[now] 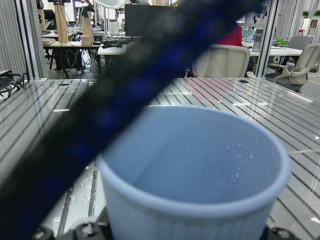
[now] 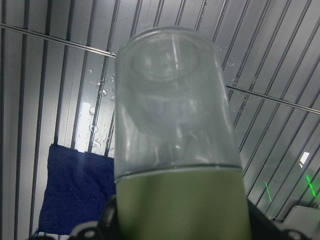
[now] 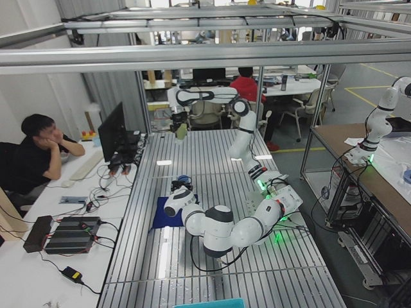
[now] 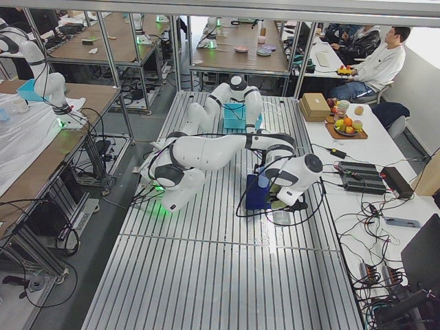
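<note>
My left gripper (image 3: 181, 185), in the near arm of the camera left view, is shut on a light blue plastic cup (image 1: 195, 210), whose inside fills much of the left wrist view, with drops on its wall. Beyond the dark blue cloth, my right gripper (image 3: 180, 122) is raised, shut on a bottle (image 2: 182, 205) with a green part and a clear part, above the slatted table. A dark blue cloth (image 3: 164, 215) lies under and beside the left gripper. A blurred dark band crosses the left wrist view.
A turquoise bin (image 3: 209, 303) stands at the table's near end. Water drops lie on the slats (image 2: 65, 100). A desk with a monitor (image 3: 113, 131) and a seated person border the left side. Metal frame rails run overhead.
</note>
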